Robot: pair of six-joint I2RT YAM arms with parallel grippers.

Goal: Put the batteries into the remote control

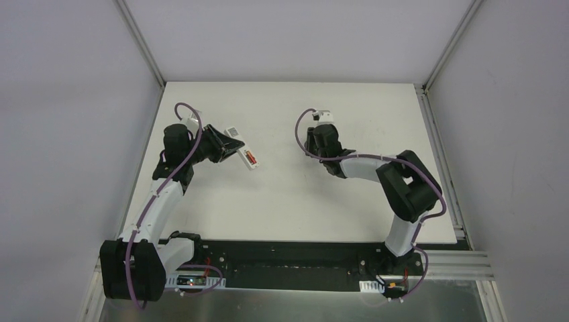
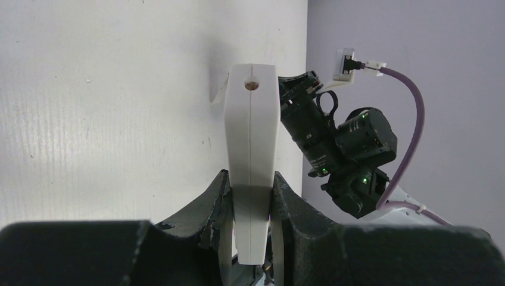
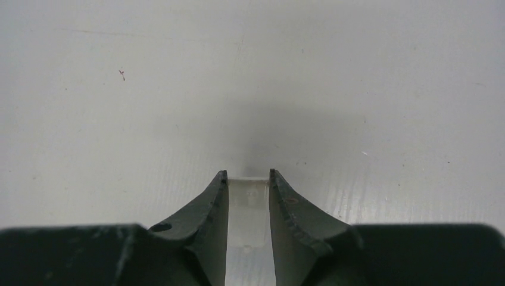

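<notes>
The white remote control [image 1: 235, 134] is held above the table at the left, with my left gripper [image 1: 233, 147] shut around its middle. Its back faces up in the top view, and red shows in the open battery compartment [image 1: 251, 158]. From the left wrist view the remote [image 2: 251, 155] appears edge-on, fingers pressed to both sides. Right of the table's middle, my right gripper [image 1: 310, 143] is shut on a pale flat piece [image 3: 248, 208], probably the battery cover. How well the batteries sit is too small to tell.
The white table [image 1: 282, 201] is bare between the arms and in front of them. Walls stand close on the left [image 1: 67, 134] and the right [image 1: 516, 134]. A purple cable [image 1: 366, 156] runs along the right arm.
</notes>
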